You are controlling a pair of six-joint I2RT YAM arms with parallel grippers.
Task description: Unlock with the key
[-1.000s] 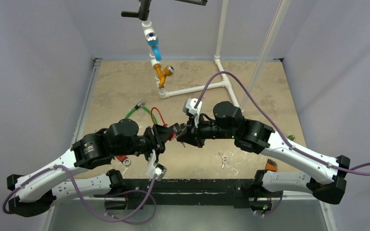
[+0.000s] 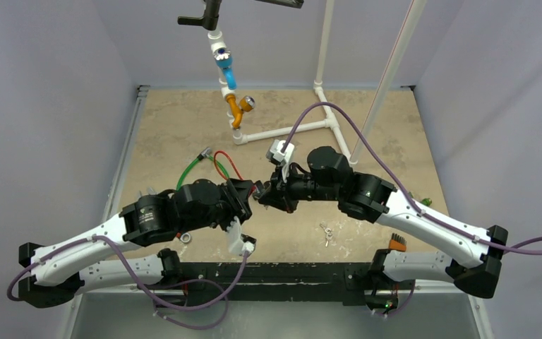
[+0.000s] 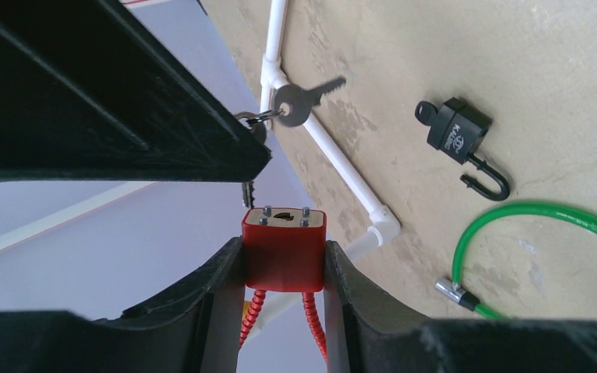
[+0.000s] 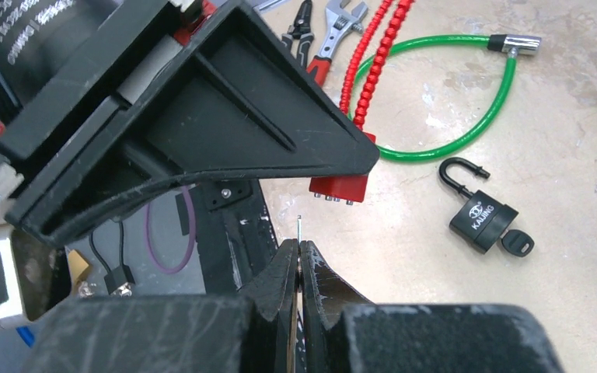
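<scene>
A red lock body with a keyhole and several metal pins on its end face is clamped between the fingers of my left gripper. Two beaded red cable ends run from its other side. My right gripper is shut on a key, whose thin blade shows edge-on past the fingertips. In the left wrist view, the blade points toward the keyhole face but stands apart, offset to one side. A second key dangles from the same ring. In the right wrist view, a left finger partly covers the lock.
An open black padlock with a key in it lies on the table. Near it is a green cable. White pipes stand at the back, loose keys lie front right, and pliers lie at the left.
The left arm has shifted right and its wrist has turned, swinging the red cable leftward. The right arm has moved only slightly, and the two gripper tips remain close together.
</scene>
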